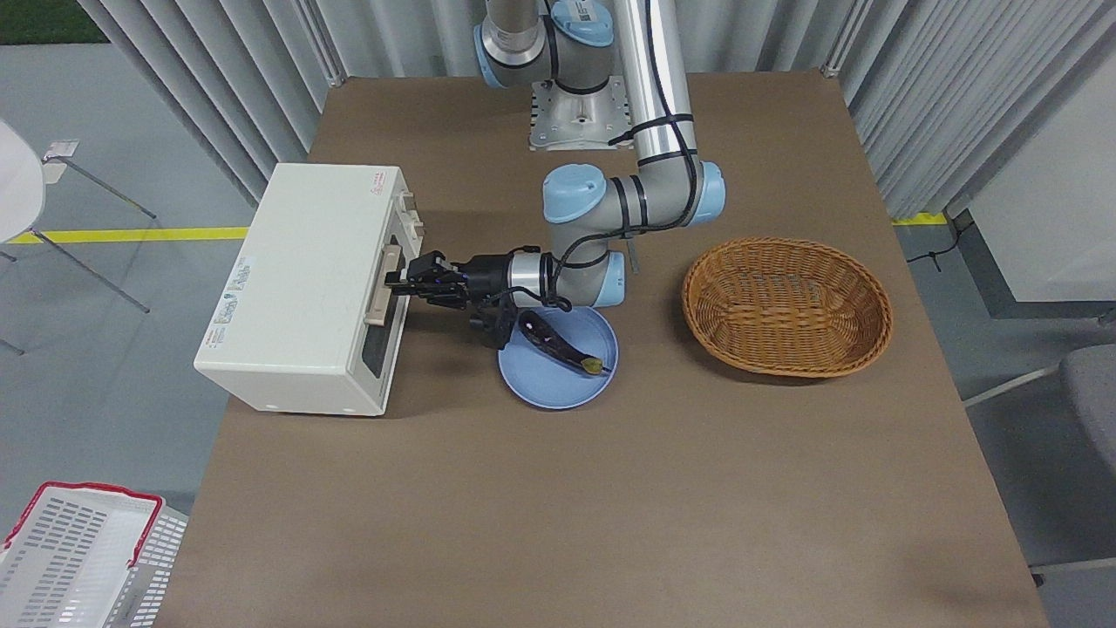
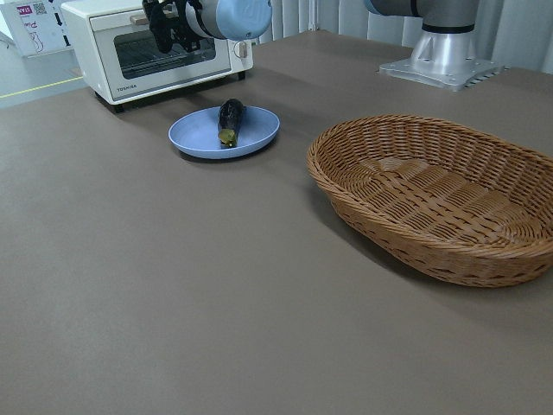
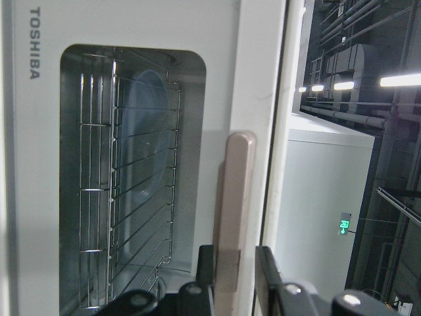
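Observation:
The white toaster oven (image 1: 282,283) stands at the left of the table, its glass door closed, with a wire rack visible through it in the wrist view. My gripper is at the door's long handle (image 3: 235,191), its fingers on either side of the bar; whether they grip it I cannot tell. Below the arm a blue plate (image 1: 549,382) holds a dark eggplant (image 1: 554,340) with a green stem end, also seen in the left view.
A woven basket (image 1: 786,309) sits right of the plate. The front of the table (image 1: 607,513) is clear. A white plastic crate (image 1: 73,555) is on the floor at lower left.

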